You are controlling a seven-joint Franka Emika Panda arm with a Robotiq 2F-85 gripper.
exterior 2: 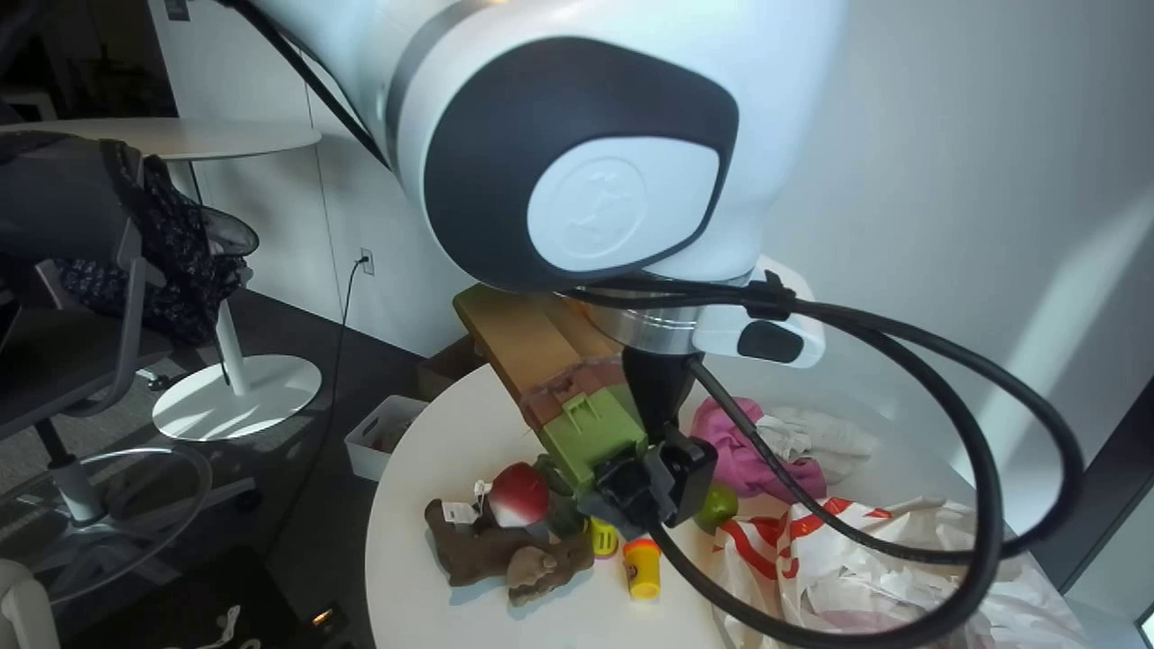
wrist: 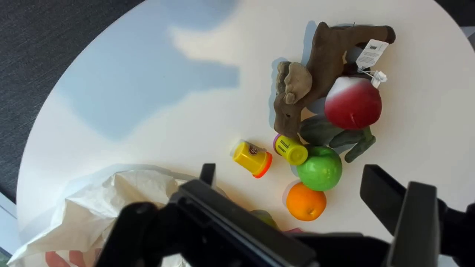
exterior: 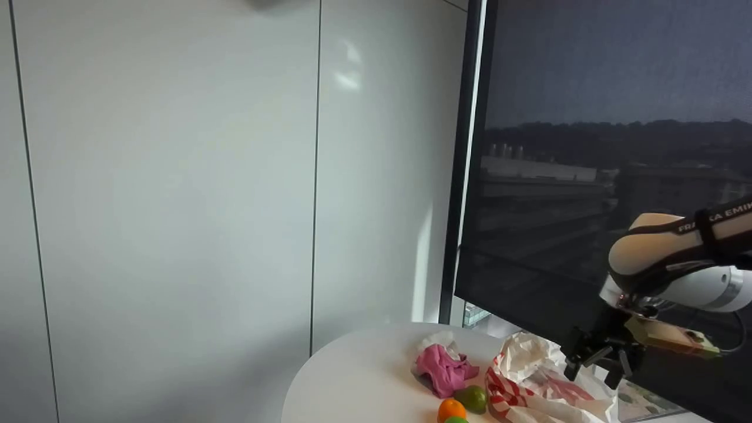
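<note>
Above the round white table, my gripper [exterior: 593,373] hangs open, its fingers wide apart and nothing between them. In the wrist view an orange [wrist: 305,202], a green apple [wrist: 319,169] and two yellow tubs, one with an orange lid [wrist: 252,158] and one with a purple lid [wrist: 291,150], lie on the table beyond the fingertips. A brown moose plush [wrist: 327,60] lies farther out, beside a red-and-white round toy [wrist: 353,103] and dark green pieces [wrist: 323,129]. The pink cloth [exterior: 445,370] sits crumpled by a pale one. A dark green fruit [exterior: 472,399] rests near it.
A crumpled white bag with red stripes [exterior 2: 806,562] takes up one side of the table, close under the gripper. A black cable [exterior 2: 974,465] loops out from the arm. Bare tabletop [wrist: 187,129] shows left of the tubs in the wrist view.
</note>
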